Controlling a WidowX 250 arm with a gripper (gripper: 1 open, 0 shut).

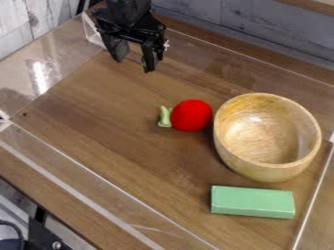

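Note:
A black gripper (132, 61) hangs over the back left of the wooden table, open, above and to the left of the other objects. A red round object with a green stem, like a toy tomato or radish (193, 114), lies near the middle. A light wooden bowl (268, 158) stands to its right. A mint-green rectangular block (252, 202) lies at the front right.
The table (111, 122) has clear space across its left and front middle. A grey wooden wall (261, 34) runs along the back, and the table's front-left edge drops away to cables below.

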